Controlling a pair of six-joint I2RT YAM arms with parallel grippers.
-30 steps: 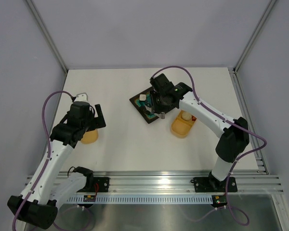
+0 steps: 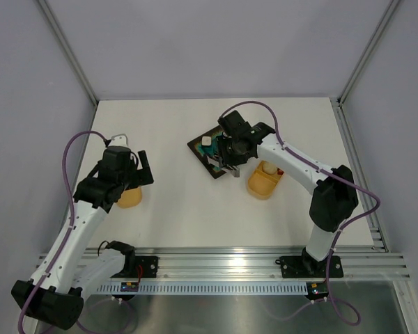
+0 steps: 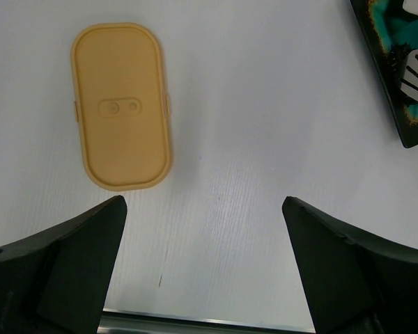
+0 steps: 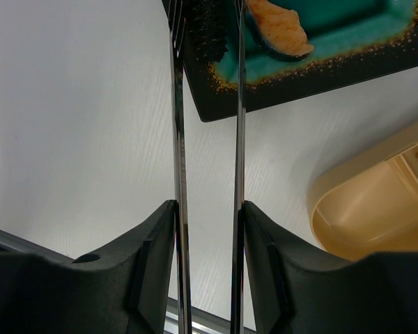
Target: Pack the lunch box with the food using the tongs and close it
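Observation:
An orange lunch box (image 2: 259, 184) lies open at the right with food in one compartment; its lid (image 3: 122, 108) lies at the left. A dark tray (image 4: 299, 90) holds a piece of salmon (image 4: 279, 28), a white item (image 3: 416, 5) and a dark clump (image 4: 205, 38). My right gripper is shut on long metal tongs (image 4: 179, 160), whose tips reach over the tray beside the salmon. My left gripper is open above the table near the lid, nothing between its fingers.
The white table (image 2: 174, 209) is clear between lid and tray and at the back. A metal rail (image 2: 202, 250) runs along the front edge.
My right gripper and the tongs have shifted slightly toward the front over the tray's front part. The left arm has barely moved.

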